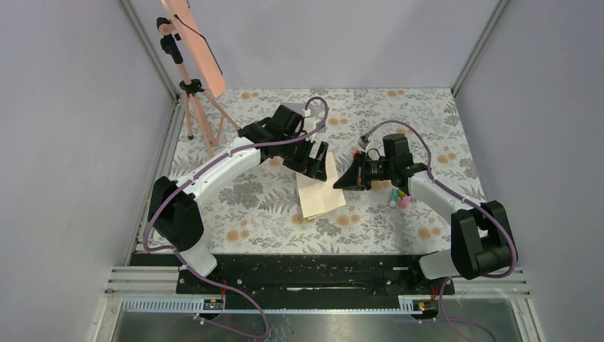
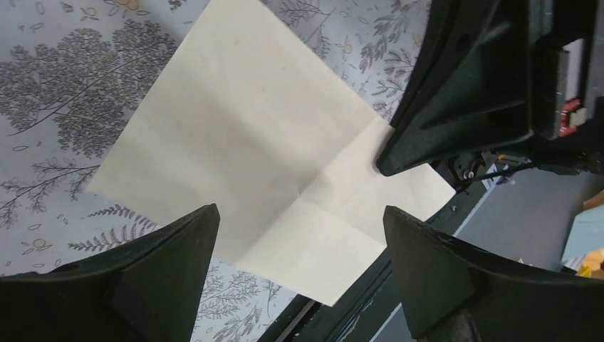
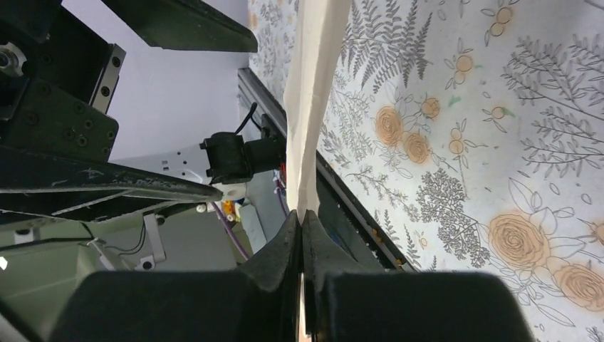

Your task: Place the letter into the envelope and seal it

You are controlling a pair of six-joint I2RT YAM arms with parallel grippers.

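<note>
A cream sheet of paper (image 1: 320,196) with crossing fold creases is held up over the patterned cloth, near the table's middle. My right gripper (image 1: 345,187) is shut on its right edge; in the right wrist view the paper (image 3: 310,135) stands nearly edge-on and runs down between the closed fingertips. At the paper's upper left, my left gripper (image 1: 318,167) stands open. The left wrist view shows the paper (image 2: 242,107) spread out beyond its parted fingers (image 2: 189,246), with the right gripper's finger over the sheet. Whether this paper is letter or envelope I cannot tell.
A greyish flat sheet (image 1: 293,107) lies at the back, mostly covered by the left arm. Small green and pink items (image 1: 404,202) sit right of the right gripper. A tripod (image 1: 201,121) stands at the back left. The front-left cloth is clear.
</note>
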